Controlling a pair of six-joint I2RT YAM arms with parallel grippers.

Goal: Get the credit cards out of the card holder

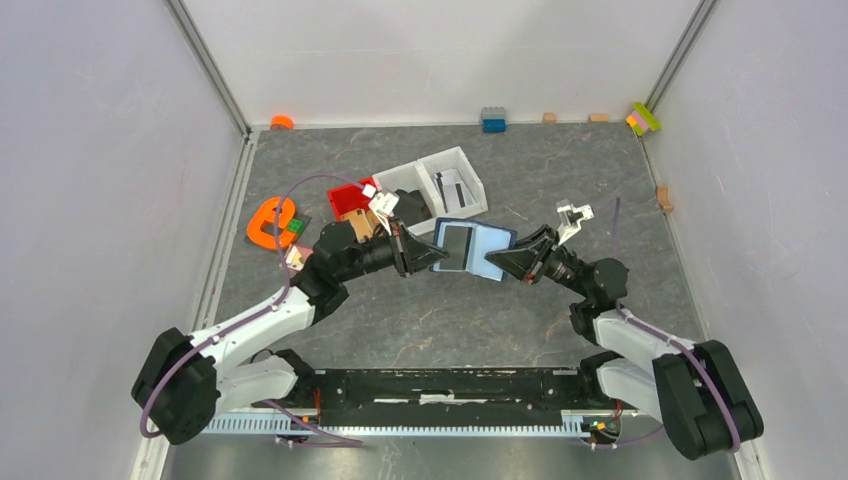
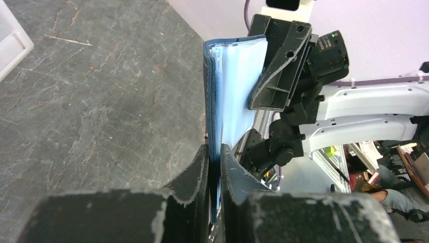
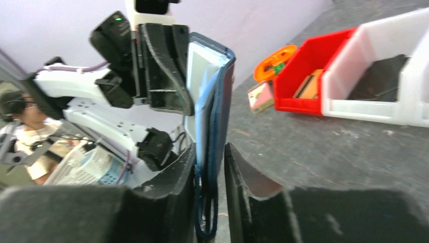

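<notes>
The blue card holder is lifted between both grippers, open like a booklet in the top view, with a dark panel on its left part. My left gripper is shut on one edge; the holder appears edge-on in the left wrist view. My right gripper is at the other edge, the holder between its fingers; whether they are clamped on it is hard to tell. Individual cards cannot be made out clearly.
Behind the holder are a white divided bin and a red bin. An orange object lies at the left. The front middle of the grey table is clear.
</notes>
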